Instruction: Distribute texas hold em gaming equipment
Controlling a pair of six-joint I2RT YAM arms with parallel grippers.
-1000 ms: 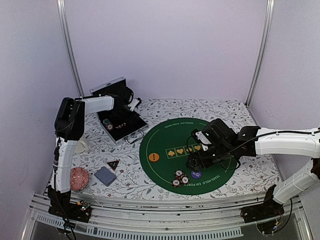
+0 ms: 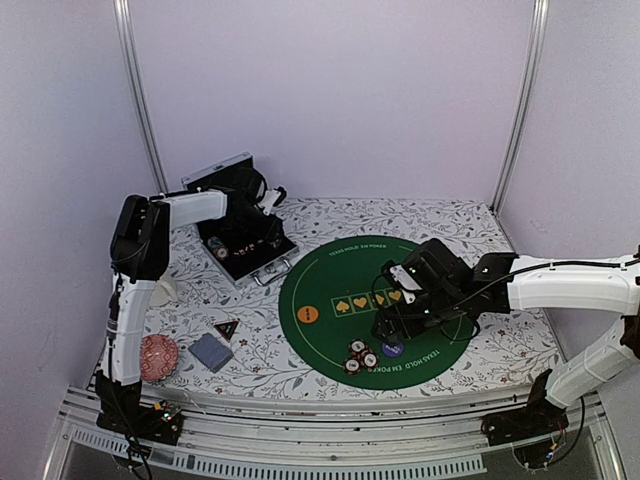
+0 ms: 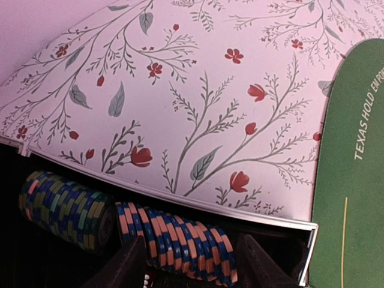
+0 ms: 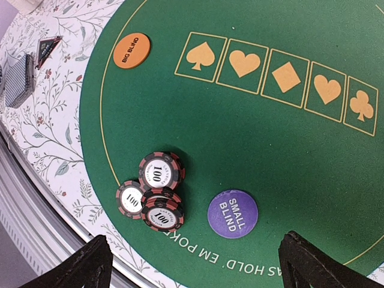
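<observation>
In the top view the open chip case [image 2: 238,278] stands at the back left, with my left gripper [image 2: 276,218] over its right part. The left wrist view shows a row of pink-and-blue chips [image 3: 180,243] in the case. My left gripper is part open there, its fingers near the row's two ends; whether they touch it is unclear. Black 100 chips [image 4: 161,171] lie on the green mat [image 4: 180,120], near the purple small blind disc [image 4: 233,214]. Above the mat my right gripper is open and empty. An orange big blind disc [image 4: 132,51] lies farther left.
Green-and-blue chips [image 3: 66,209] lie beside the pink row in the case. Left of the mat are a blue card deck [image 2: 211,352], a dark triangular piece [image 2: 227,329] and a red round item [image 2: 158,357]. The back right of the table is clear.
The case has shifted very slightly to the right in the top view, and the left gripper's fingers have shifted a little over it. My right arm and the things on the mat look unchanged.
</observation>
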